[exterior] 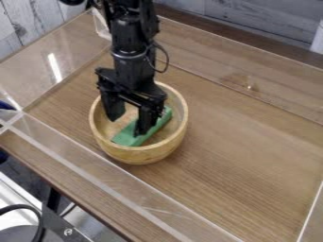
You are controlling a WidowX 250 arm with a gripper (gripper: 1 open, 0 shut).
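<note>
My gripper (128, 112), black, reaches down into a round tan wooden bowl (173, 136) in the middle left of the camera view, its two fingers standing open. A green elongated object (134, 134) lies on the bowl's floor, just below and between the fingers, partly hidden by them. I cannot tell whether the fingers touch it.
The wooden table (240, 161) is clear to the right and behind. At the lower left are the table's edge and black cables (36, 216). A pale wall shows in the upper corners.
</note>
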